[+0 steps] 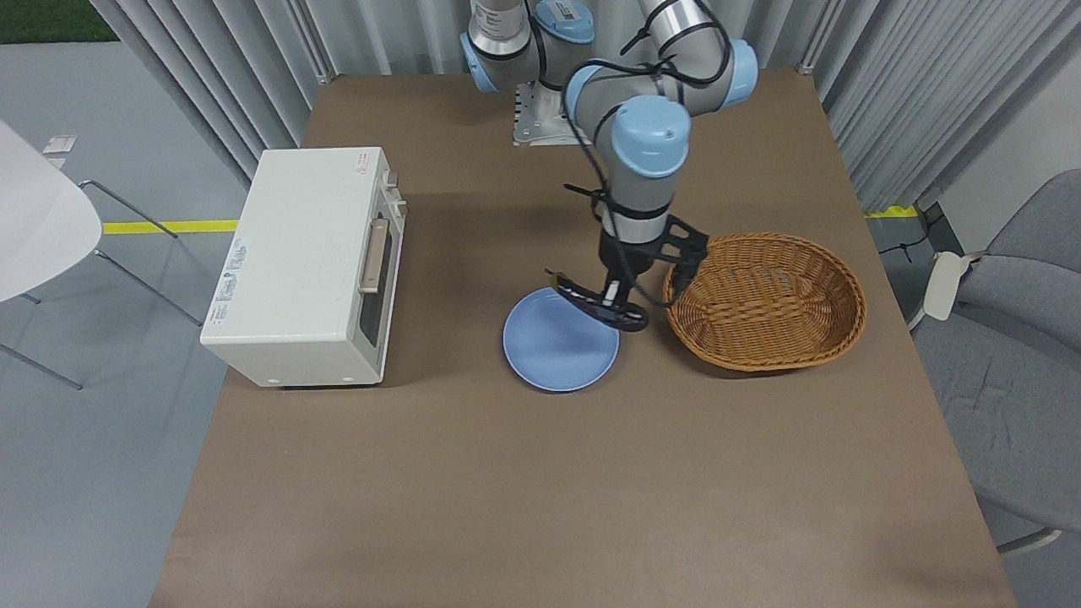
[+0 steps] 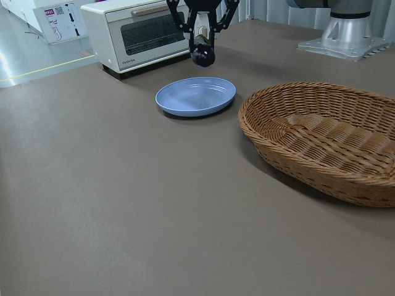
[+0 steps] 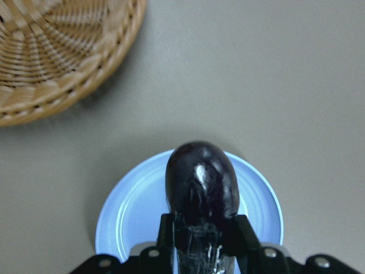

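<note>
My gripper (image 1: 608, 294) is shut on a dark purple eggplant (image 3: 201, 180), held above the blue plate (image 1: 560, 355). In the camera left view the eggplant (image 2: 203, 55) points toward that camera, higher in the picture than the plate (image 2: 195, 98). In the wrist view it covers the middle of the plate (image 3: 137, 200). The wicker basket (image 1: 765, 304) stands to the right of the plate in the front view; I see nothing in it.
A white toaster oven (image 1: 289, 263) stands on the left of the brown table (image 1: 588, 496). The table's front area is clear. The robot's base plate is at the back.
</note>
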